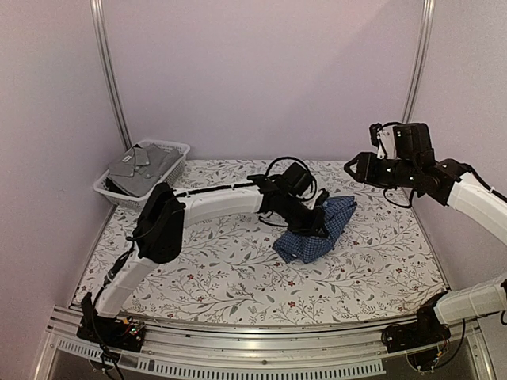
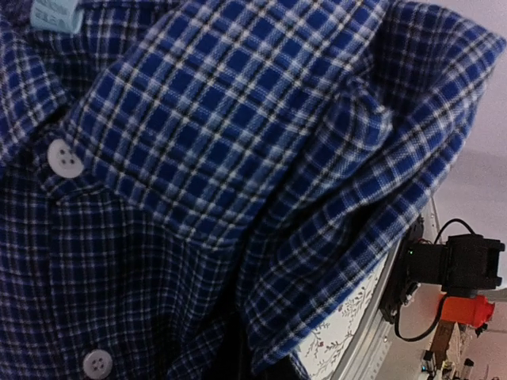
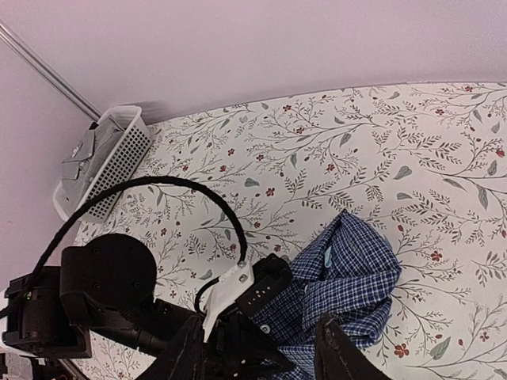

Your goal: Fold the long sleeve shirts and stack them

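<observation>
A blue checked shirt (image 1: 333,215) lies bunched right of the table's middle, part of it hidden by my left arm. My left gripper (image 1: 319,227) is down at the shirt, shut on its cloth. Up close in the left wrist view, the shirt (image 2: 222,111) shows its collar, white buttons and a loose fold beside the dark fingers at the bottom. My right gripper (image 1: 354,168) is raised at the back right, open and empty, apart from the shirt. Looking from there, the right wrist view has the shirt (image 3: 356,269) beyond its fingers (image 3: 331,352), with the left gripper across the foreground.
A white basket (image 1: 170,184) at the back left holds grey folded clothing (image 1: 142,168). The flowered tabletop (image 1: 214,277) is bare at the front and on both sides of the shirt. My left arm stretches across the middle.
</observation>
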